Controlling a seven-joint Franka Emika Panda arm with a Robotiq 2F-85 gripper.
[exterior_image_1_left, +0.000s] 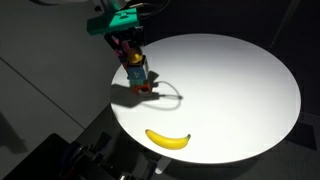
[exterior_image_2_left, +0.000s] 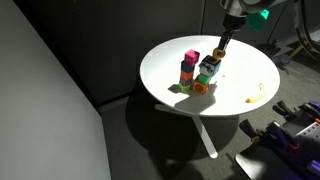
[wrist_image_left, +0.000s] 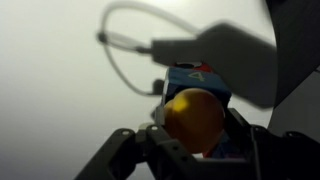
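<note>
My gripper (exterior_image_2_left: 221, 47) is over the table's block stacks, shut on a round orange object (wrist_image_left: 195, 120). In the wrist view, that orange thing fills the space between the fingers. Just beyond it shows a blue block (wrist_image_left: 197, 77) with a number on its face. From exterior view 2, the orange object sits at the top of the right stack of blocks (exterior_image_2_left: 209, 66); whether they touch, I cannot tell. A second stack, with a pink block (exterior_image_2_left: 192, 56) on top, stands beside it. In exterior view 1 the stacks (exterior_image_1_left: 138, 76) overlap and the gripper partly hides them.
A yellow banana (exterior_image_1_left: 167, 140) lies near the edge of the round white table (exterior_image_1_left: 225, 90). The table's middle and far side are clear. A shadow of the arm falls beside the blocks.
</note>
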